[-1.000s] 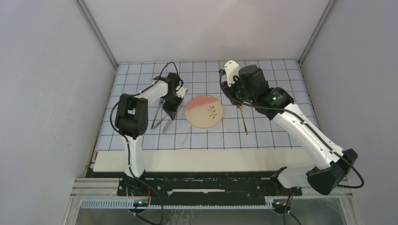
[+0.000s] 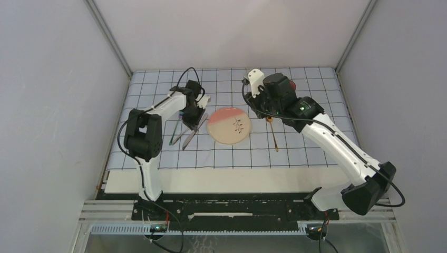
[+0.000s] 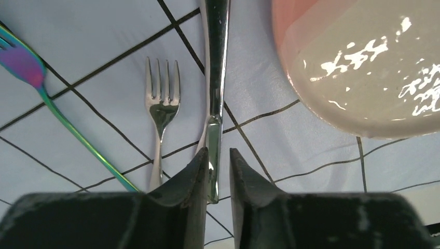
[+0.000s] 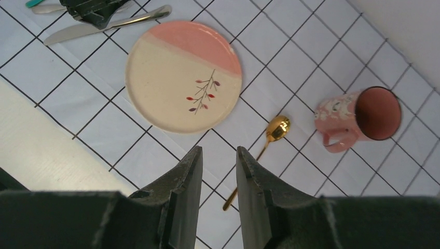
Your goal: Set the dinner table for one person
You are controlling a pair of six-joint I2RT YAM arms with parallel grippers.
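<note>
In the left wrist view a silver knife (image 3: 216, 67) lies on the cloth beside the plate (image 3: 363, 116). My left gripper hovers over the knife's near end, fingers slightly parted, the knife showing through the gap below them. Left of the knife are a silver fork (image 3: 162, 111) and a rainbow-coloured fork (image 3: 67, 122). The cream-and-pink plate (image 2: 229, 126) sits mid-table. To its right lie a gold spoon (image 4: 277, 127) and, standing upright, a pink mug (image 4: 337, 116). My right gripper is open above the spoon's handle side, nothing between its fingers.
A white tablecloth with a dark grid (image 2: 226, 158) covers the table. Clear cloth lies in front of the plate and behind it. In the top view the right arm (image 2: 337, 142) hides most of the mug.
The left gripper drew back slightly from the knife. The right arm has shifted slightly left. Plate and spoon stay put.
</note>
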